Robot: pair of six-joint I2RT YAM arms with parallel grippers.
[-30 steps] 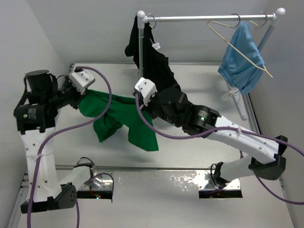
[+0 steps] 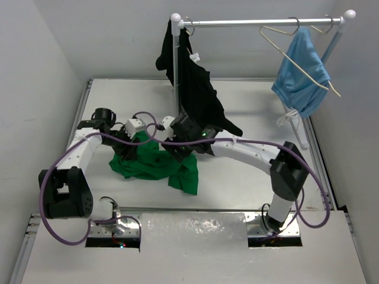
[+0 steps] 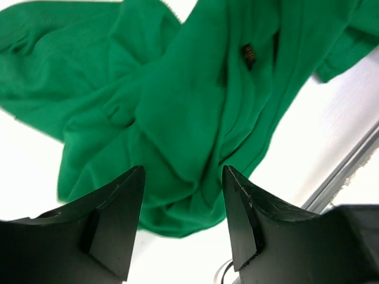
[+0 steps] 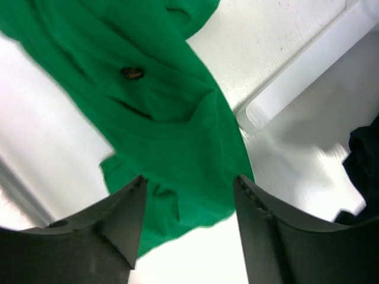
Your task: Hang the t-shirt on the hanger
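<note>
The green t shirt (image 2: 151, 164) lies crumpled on the white table at the left, with folds and a small dark label showing in both wrist views. My left gripper is open just above one end of the cloth, with nothing gripped between its fingers. Over the other end stands my right gripper, its fingers apart and green fabric visible beneath the gap. A bare beige hanger (image 2: 293, 61) hangs on the rack's rail at the upper right.
A black garment (image 2: 198, 89) hangs from the left of the rack (image 2: 237, 23), down close to the right gripper. A blue garment (image 2: 303, 74) hangs at the right. One white rack foot (image 4: 278, 97) lies near the shirt. The table's right half is mostly clear.
One second ago both grippers held the shirt stretched and raised. Both arms have since come down, and the shirt now rests on the table. The grippers have shifted a long way down, their fingers parted.
</note>
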